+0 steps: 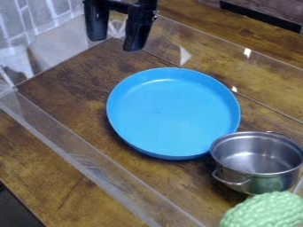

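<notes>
My black gripper [117,32] hangs open at the top left, above and behind a round blue plate [173,108], with empty space between its two fingers. The plate lies on the wooden surface in the middle. A steel pot [256,166] with handles stands at its lower right, empty. A green knitted item [260,212] is at the bottom right corner, partly out of view.
Clear plastic walls [83,164] border the wooden work area [66,89]. There is bare wood to the left of the plate. A white tiled surface is at the top left.
</notes>
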